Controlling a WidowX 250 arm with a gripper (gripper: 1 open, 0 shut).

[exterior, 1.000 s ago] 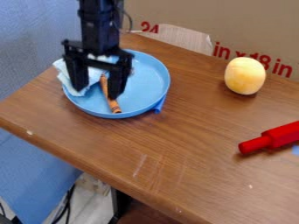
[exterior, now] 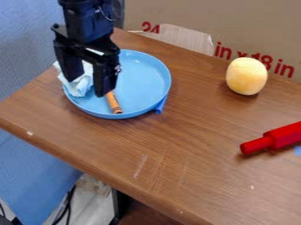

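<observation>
My black gripper (exterior: 86, 70) hangs over the left part of a blue plate (exterior: 147, 83), partly covering a white cloth (exterior: 77, 86) and an orange stick-like item (exterior: 113, 103) lying on the plate. Whether its fingers are open or shut, or hold anything, is hard to tell from this view.
A pale yellow round object (exterior: 245, 76) sits at the right back, and a red rolling pin (exterior: 273, 140) lies at the right edge. The wooden table (exterior: 177, 163) is clear in front. Cardboard stands behind, and the table's left edge drops beside the plate.
Since about a second ago the gripper has moved slightly left in the view, covering more of the orange item.
</observation>
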